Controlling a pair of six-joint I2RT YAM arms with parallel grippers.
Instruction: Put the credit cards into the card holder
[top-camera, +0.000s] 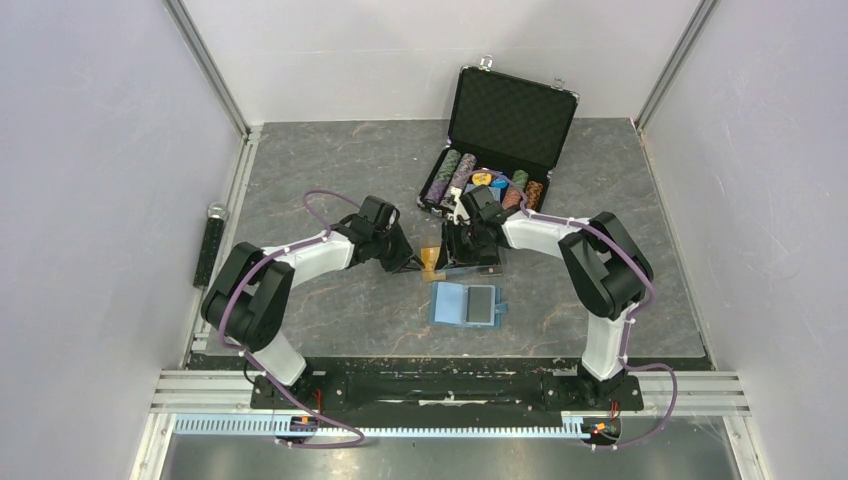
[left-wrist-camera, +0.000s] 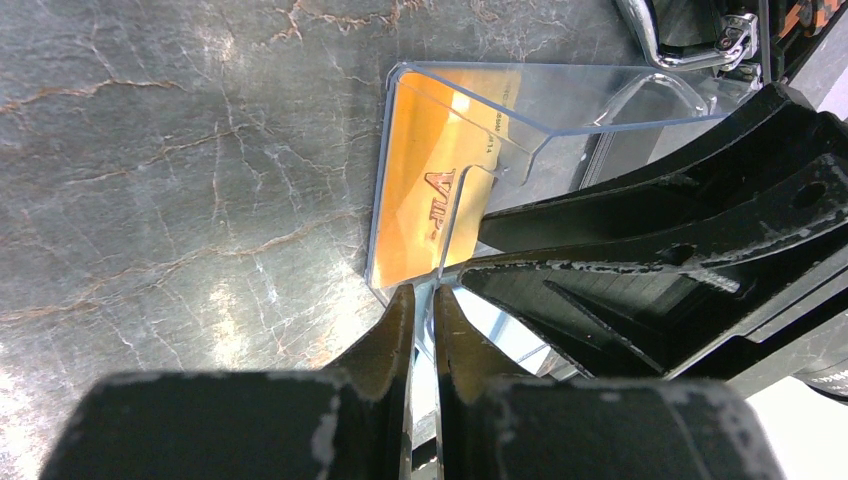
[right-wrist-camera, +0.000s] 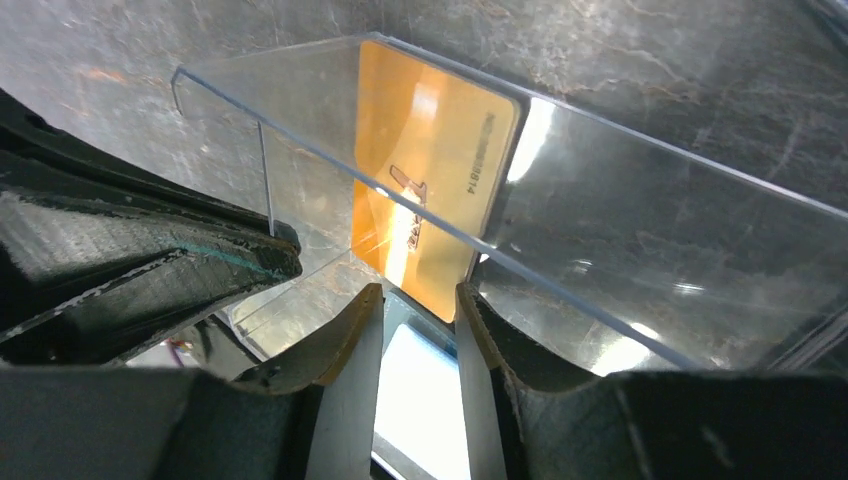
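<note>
An orange card (left-wrist-camera: 435, 180) lies flat inside a clear plastic box (left-wrist-camera: 610, 95), at its left end. My left gripper is shut on the box's thin clear wall near the card. In the right wrist view, the right gripper is partly open over the card's lower edge, with a gap between its fingertips; the card (right-wrist-camera: 435, 170) shows beyond them. From above, both grippers meet around the box, and the right arm hides much of it. An open light-blue case (top-camera: 450, 302) with a grey panel lies just in front.
Behind the right arm stands an open black case (top-camera: 512, 120) with rolls of chips. A dark microphone (top-camera: 209, 248) rests at the left edge of the table. Grey table is otherwise bare on the left, the right and in front of the blue case.
</note>
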